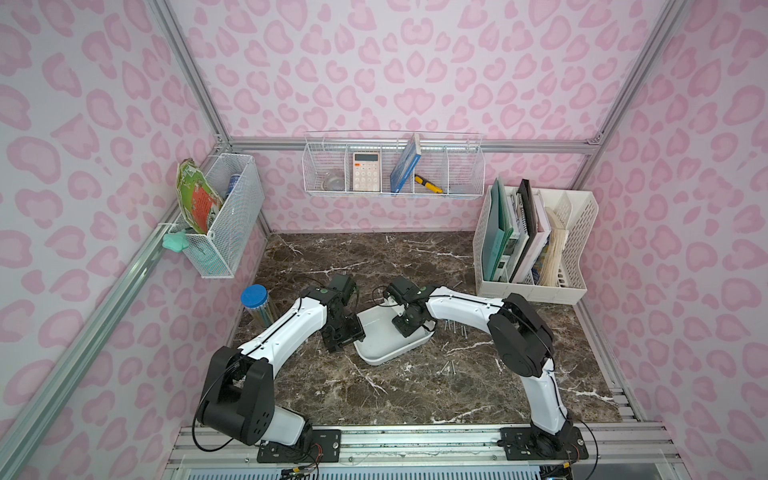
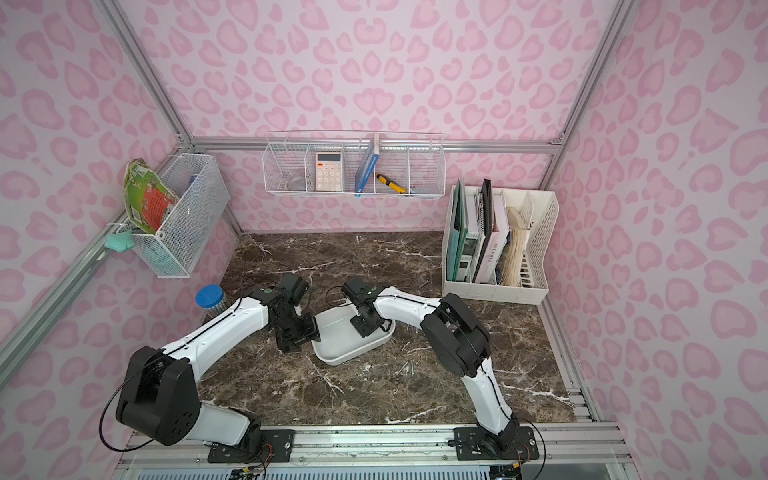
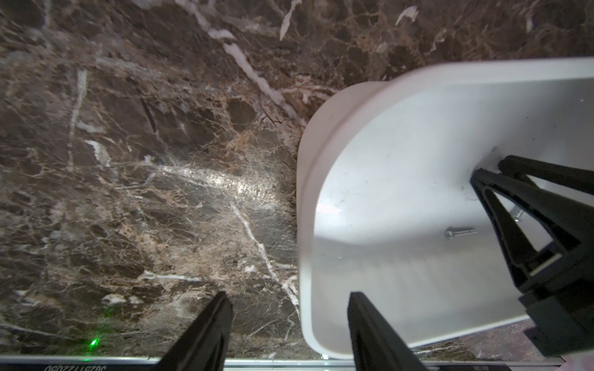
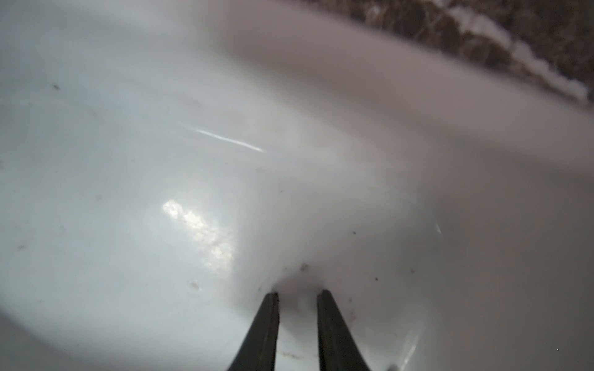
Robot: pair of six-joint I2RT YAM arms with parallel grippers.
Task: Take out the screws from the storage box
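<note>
The white storage box (image 1: 382,356) stands on the marble table between both arms. Inside it, in the left wrist view, a screw (image 3: 461,232) lies on the floor; a second screw (image 3: 517,213) shows partly behind the right gripper's fingers. My right gripper is down in the box near its floor, fingers part open with a narrow gap; no screw can be made out between the tips. My left gripper is open at the box's left end, with part of the white rim showing between its fingers; contact cannot be told.
Several screws (image 1: 448,368) lie loose on the table right of the box. A blue-lidded jar (image 1: 254,297) stands behind the left arm. At the back right sits a white file holder (image 1: 524,291) with books. The front right of the table is mostly free.
</note>
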